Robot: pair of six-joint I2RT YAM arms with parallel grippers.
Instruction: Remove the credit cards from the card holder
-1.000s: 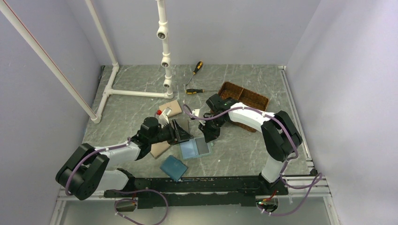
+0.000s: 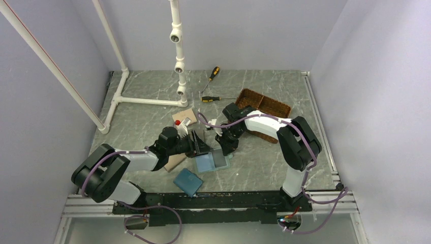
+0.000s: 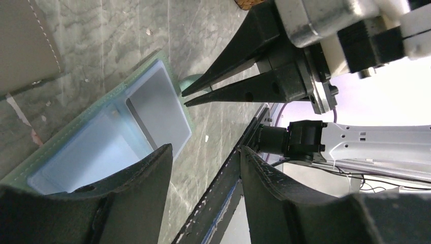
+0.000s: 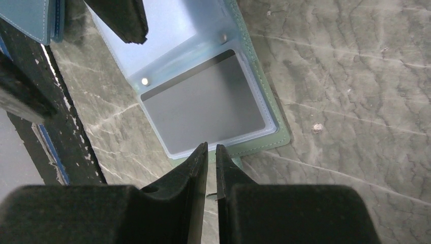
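An open card holder (image 2: 205,163) with pale green border and clear sleeves lies at the table's front middle; a dark grey card (image 4: 203,104) is in one sleeve. My left gripper is over the holder, its fingers apart with nothing seen between. My right gripper is just over the holder's edge on the card side, its tips a narrow gap apart, nothing visible between them; in the left wrist view they point at the holder's edge.
A blue wallet (image 2: 187,181) lies at front left. Tan pieces (image 2: 183,115) lie behind and beside the left arm. A brown divided basket (image 2: 274,108), screwdrivers (image 2: 211,98) and a white pipe frame (image 2: 147,100) stand or lie farther back.
The left arm's rear joints have shifted up in the top view, with its gripper turned slightly. The right arm has shifted slightly.
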